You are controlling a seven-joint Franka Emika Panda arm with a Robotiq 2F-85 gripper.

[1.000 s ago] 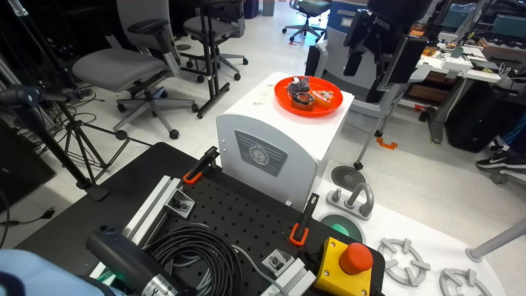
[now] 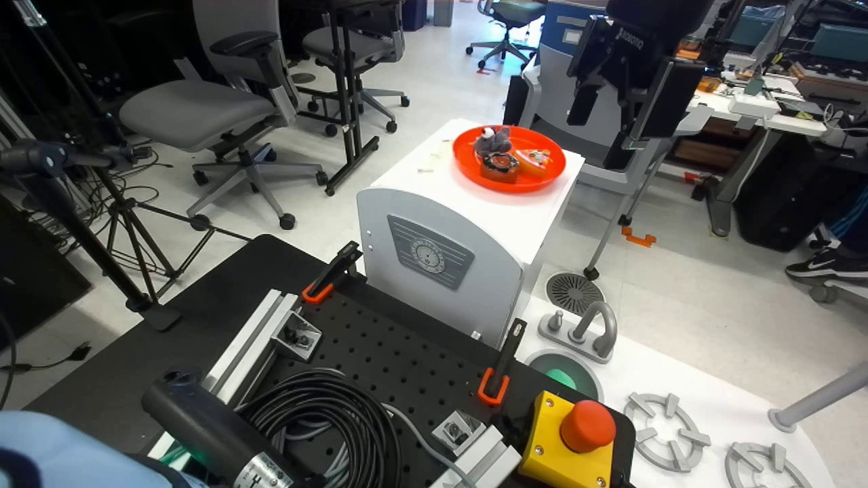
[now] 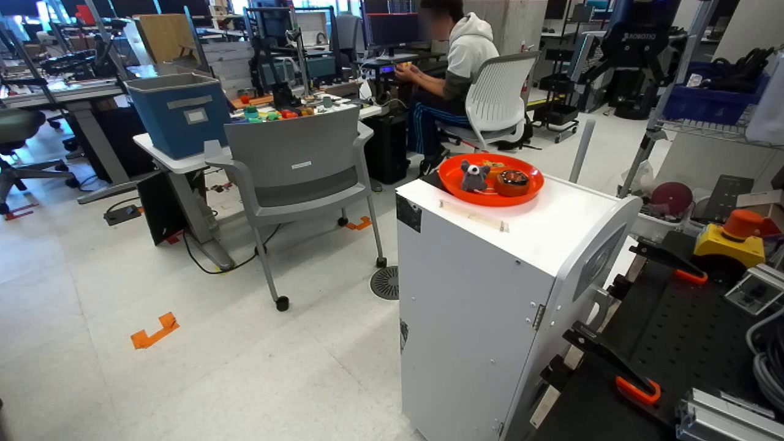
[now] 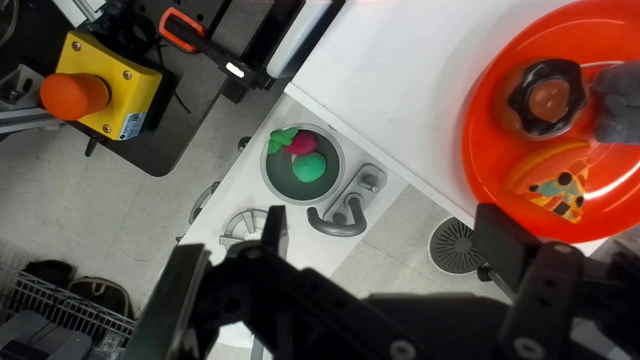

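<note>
High above the floor, to the right of the white cabinet (image 2: 439, 180), my gripper (image 2: 620, 110) hangs open with nothing between its fingers. In the wrist view its fingers (image 4: 276, 228) stand wide apart. On the cabinet top sits a red plate (image 3: 470, 197) bearing a grey plush toy (image 3: 474, 176), a brown donut-like toy (image 4: 549, 99) and an orange wedge-shaped toy (image 4: 558, 180). A small grey sink (image 4: 300, 187) holds a green rounded thing (image 4: 309, 167) and a magenta thing with green leaves (image 4: 301, 143).
Beside the sink rises a grey faucet (image 4: 355, 219), with toy burners (image 2: 667, 431) farther along the white counter. A yellow emergency-stop box (image 2: 561, 451) and black clamps (image 2: 506, 358) edge the dark table. A grey chair (image 3: 301, 165) stands behind the cabinet.
</note>
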